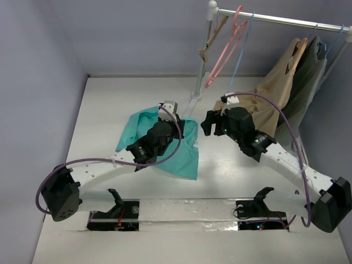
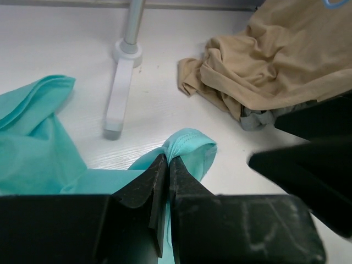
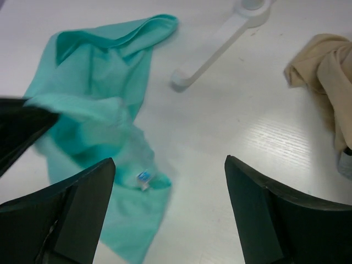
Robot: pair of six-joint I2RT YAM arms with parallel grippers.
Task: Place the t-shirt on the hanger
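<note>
A teal t-shirt [image 1: 184, 159] lies bunched on the white table beneath my left arm. My left gripper is shut on a gathered fold of it, which rises above the fingertips in the left wrist view. In the right wrist view, the raised fold is blurred beside the dark left gripper. Just right of the shirt stands my right gripper, open, with the shirt's edge and bare table showing between its fingers. A pink hanger [image 1: 223, 56], a blue hanger [image 1: 241, 52] and a wooden hanger [image 1: 213, 37] hang on the rack's rail [image 1: 275, 18].
Tan clothing [image 1: 269, 102] and a dark grey-green garment [image 1: 303, 82] hang from the rail at the right. The rack's post and white foot [image 2: 118, 99] stand behind the shirt. Bare table [image 1: 242, 179] lies in front of my right gripper.
</note>
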